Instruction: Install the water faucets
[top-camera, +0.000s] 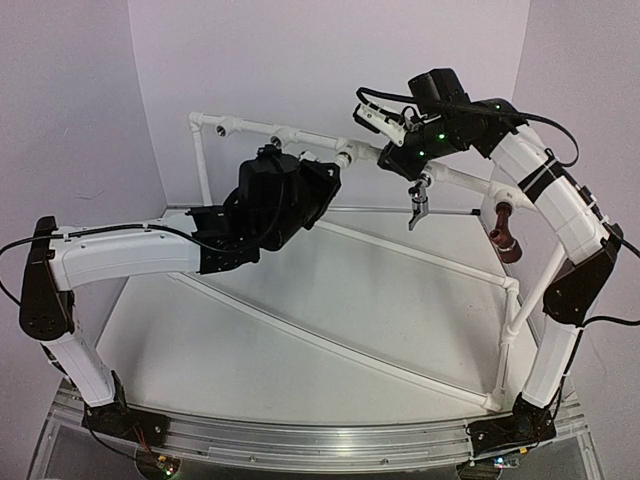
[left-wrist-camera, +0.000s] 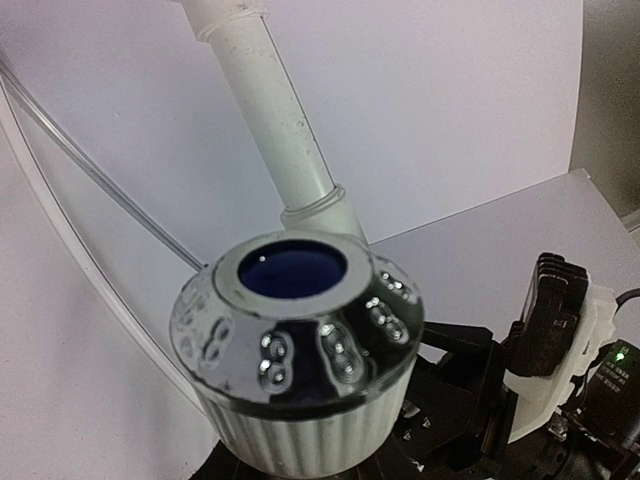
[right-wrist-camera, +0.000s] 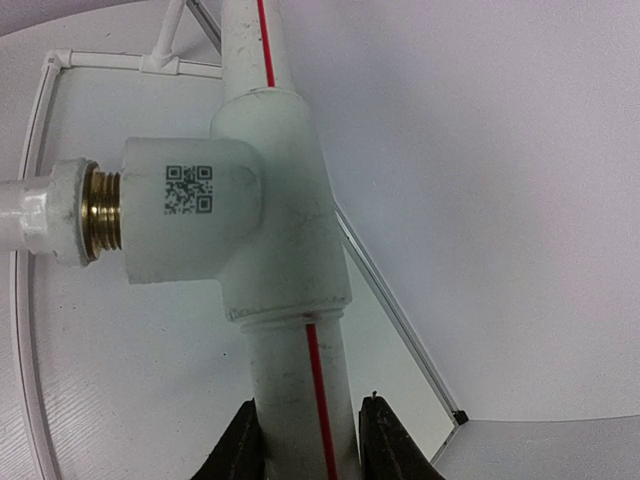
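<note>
A white faucet with a chrome-and-white knob (left-wrist-camera: 315, 350) and a dark blue cap fills the lower middle of the left wrist view. My left gripper (top-camera: 332, 172) appears shut on this faucet, though the knob hides its fingers. In the right wrist view, the faucet's white inlet (right-wrist-camera: 45, 215) ends in a brass thread (right-wrist-camera: 102, 212), which meets the mouth of the white tee fitting (right-wrist-camera: 190, 240); several turns of thread show outside. My right gripper is shut on the white pipe (right-wrist-camera: 285, 380) just beside that tee, one finger on each side.
A chrome faucet (top-camera: 419, 205) hangs from the pipe right of my right gripper, and a dark red one (top-camera: 504, 238) hangs farther right. Other tee outlets (top-camera: 224, 127) on the left show no faucet. The board below (top-camera: 350, 320) is clear apart from the lower pipes.
</note>
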